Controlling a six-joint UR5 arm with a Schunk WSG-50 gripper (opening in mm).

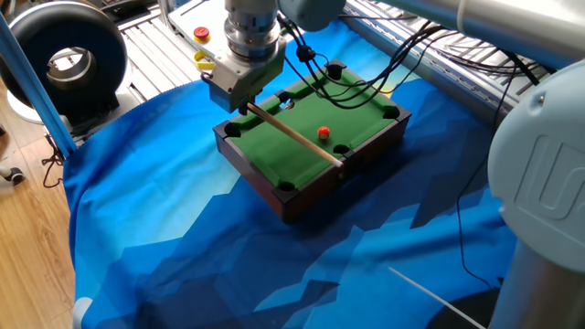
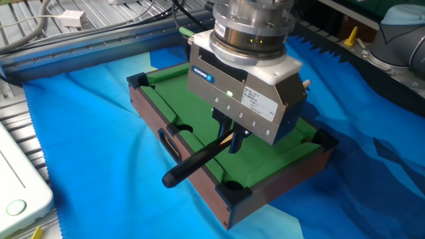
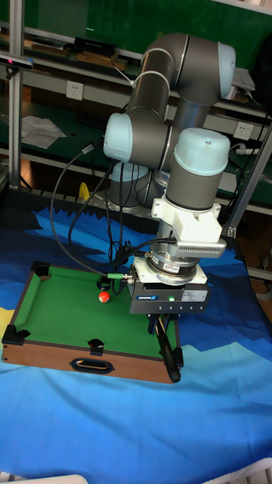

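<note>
A small pool table (image 1: 251, 174) with green felt and brown wooden sides lies on the blue cloth. Above its felt, my gripper (image 2: 230, 135) is shut on a cue stick (image 1: 297, 139). The cue's thick black handle (image 2: 189, 165) sticks out past the table's side in the second view, while its pale shaft slants across the felt in the first. An orange-red ball (image 1: 324, 132) rests on the felt near a middle pocket, close to the shaft but apart from it. Pale blue shows through the opposite middle pocket. In exterior view 3 the red ball (image 3: 103, 297) lies left of the gripper.
Black cables (image 1: 366, 87) loop from the arm over one end of the table. A thin white rod (image 1: 434, 297) lies apart on the cloth. A red button (image 1: 201, 34) stands beyond the cloth's edge. Much of the blue cloth around the table is bare.
</note>
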